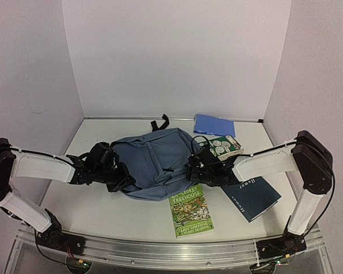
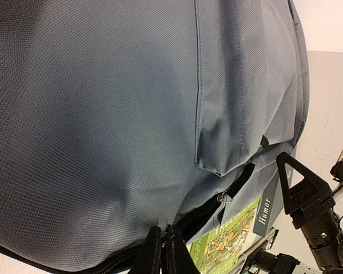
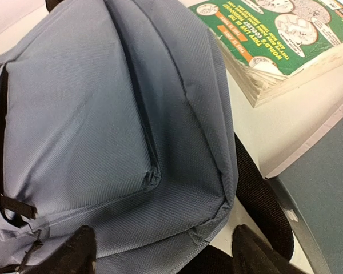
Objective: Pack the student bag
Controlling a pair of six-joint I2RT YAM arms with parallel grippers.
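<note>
A blue-grey bag lies flat on the table between my arms. At its near left edge is my left gripper, its fingers close together. In the left wrist view this gripper is shut on the bag's fabric beside the black zip; puckers run up from the fingertips. A metal zip pull shows further along the zip, where the edge gapes somewhat. Over the bag's right side, my right gripper stands open. The right wrist view shows its fingers wide apart, bag fabric below and nothing gripped.
Near the front lies a green Treehouse book. Right of the bag are a thick green book and a dark Humor book, partly under my right arm. A blue folder rests at the back. The table's left front is clear.
</note>
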